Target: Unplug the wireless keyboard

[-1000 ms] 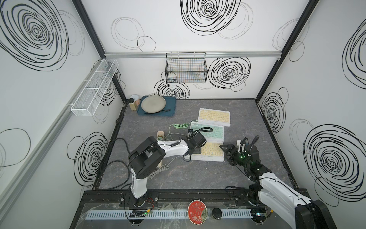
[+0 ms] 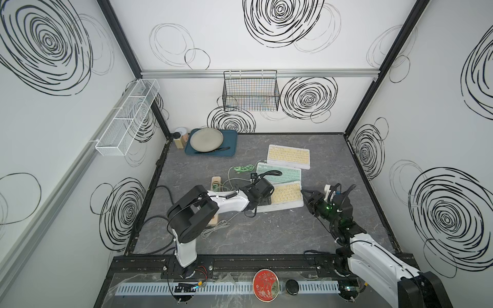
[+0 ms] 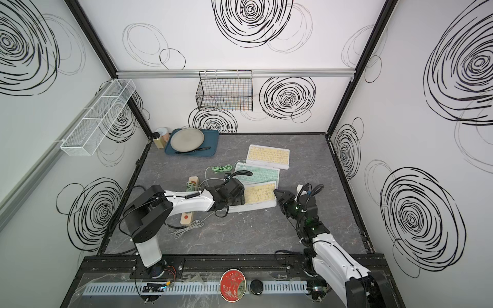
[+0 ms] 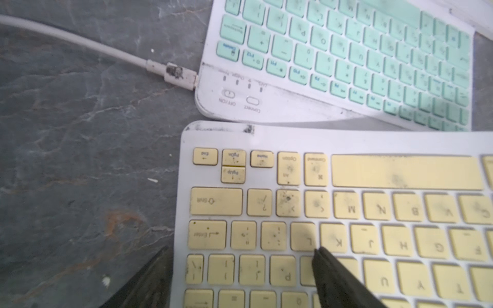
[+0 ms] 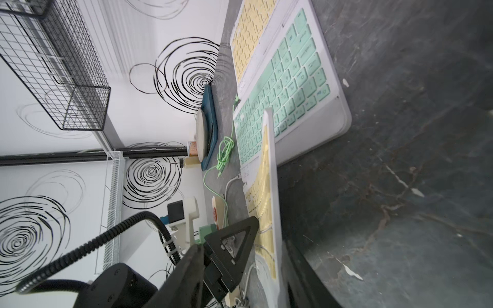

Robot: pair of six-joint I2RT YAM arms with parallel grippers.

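The near keyboard (image 2: 286, 194), white with cream keys, overlaps the lower edge of a mint-keyed keyboard (image 4: 328, 56). A white cable plug (image 4: 179, 76) sits in the mint keyboard's side. My left gripper is open above the near keyboard's left end, whose far corner shows no plug; its lower part is out of view. At the other end, my right gripper has the near keyboard's white edge (image 5: 274, 205) between its fingers, with space visible on one side. From there that keyboard appears tilted, edge-on. A grey cable (image 2: 218, 225) lies bunched left of it.
Another cream-keyed keyboard (image 2: 288, 156) lies behind the mint one. A bundled green cable (image 2: 244, 168) and a power strip (image 2: 216, 181) are to the left. Farther back, a blue tray (image 2: 230, 143) bears a plate. The front right table is clear.
The near keyboard has shifted away from the front edge, and its right end has swung back. My right gripper has moved slightly right and back; the left has shifted slightly left.
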